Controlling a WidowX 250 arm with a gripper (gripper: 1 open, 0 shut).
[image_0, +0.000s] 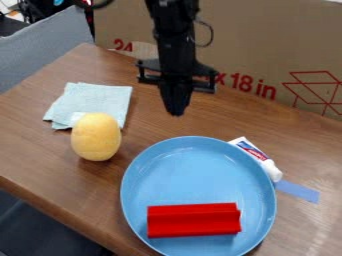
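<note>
My black gripper (175, 100) hangs over the back middle of the wooden table, above and behind the blue plate and right of a folded pale blue cloth (86, 106); it is shut, with nothing seen between its fingers. A yellow rounded object (96, 136) stands at the left, in front of the cloth. A red block (193, 220) lies on the front part of the blue plate (198, 174).
A white tube (253, 157) lies behind the plate's right side, near a strip of blue tape (298, 189). A cardboard box (281, 55) stands along the back. The table's near left edge borders a dark area.
</note>
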